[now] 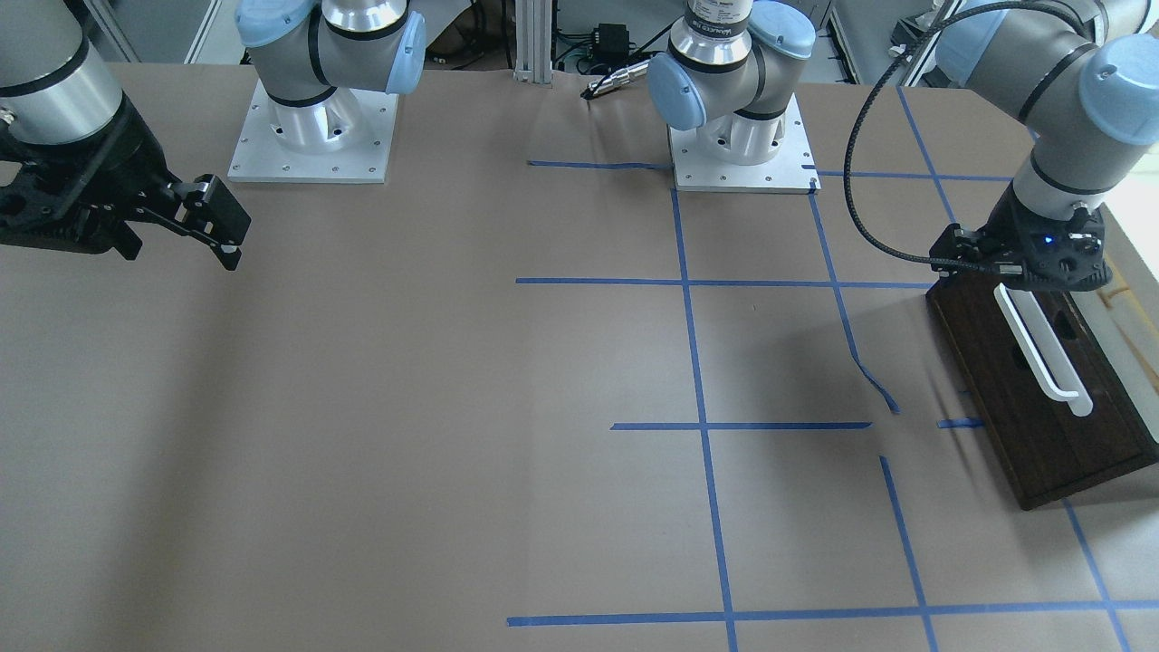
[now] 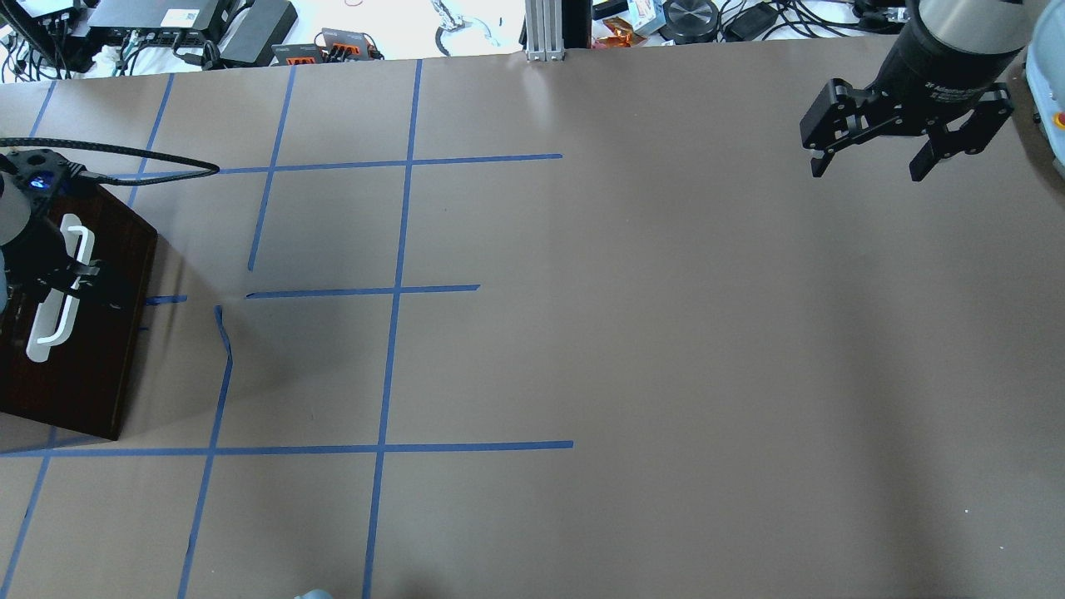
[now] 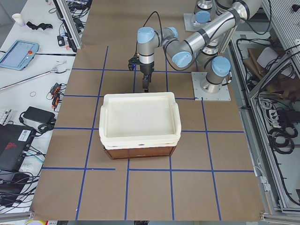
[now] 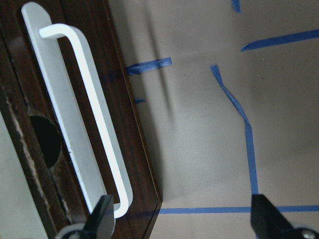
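Observation:
A dark wooden box point(image 1: 1038, 456) stands at the right of the front view, a long white handle point(image 1: 1045, 359) on its face; the wrist view shows the handle point(image 4: 102, 119) filling the left side, beside a dark round hole. My gripper point(image 1: 1016, 277) hangs just above the handle's upper end. In the wrist view its two fingertips point(image 4: 183, 219) stand wide apart at the bottom edge, open, with table, box edge and the white handle's lower end seen between them. A white tray point(image 3: 139, 119) tops the box.
The table point(image 1: 413, 413) is broad and clear, gridded with blue tape. Other robot arms stand at the back and at the left of the front view, another black gripper point(image 2: 904, 130) among them.

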